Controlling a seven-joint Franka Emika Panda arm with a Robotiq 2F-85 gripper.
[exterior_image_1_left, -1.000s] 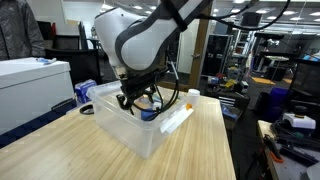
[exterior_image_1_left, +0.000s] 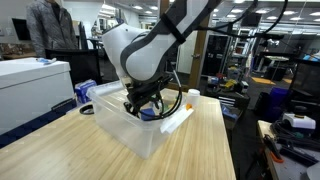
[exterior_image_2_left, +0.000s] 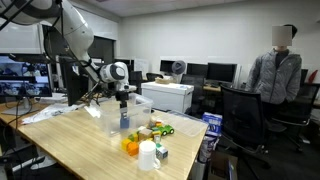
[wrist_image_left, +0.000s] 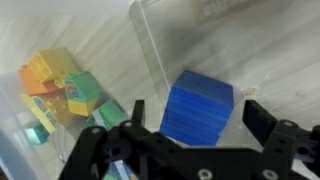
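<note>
In the wrist view a blue block (wrist_image_left: 197, 108) lies inside a clear plastic bin, close to the bin's wall. My gripper is open, its dark fingers spread to either side of the block, with the block showing between them. Whether the pads touch the block cannot be told. Exterior view 1 shows the gripper (exterior_image_1_left: 144, 106) reaching down into the translucent bin (exterior_image_1_left: 110, 118), where something blue shows through the wall. From the other side, the arm also hangs over the bin (exterior_image_2_left: 108, 122) in exterior view 2.
Outside the bin wall, yellow and green blocks (wrist_image_left: 84, 88) lie on the wooden table (exterior_image_1_left: 60, 150). A white cup (exterior_image_2_left: 147, 155), orange items (exterior_image_2_left: 130, 147) and a blue-and-white box (exterior_image_2_left: 210, 138) stand nearby. The table's near left area is clear in exterior view 1.
The gripper has moved slightly to the right and lower within the bin over the last second. The bin stays where it was.
</note>
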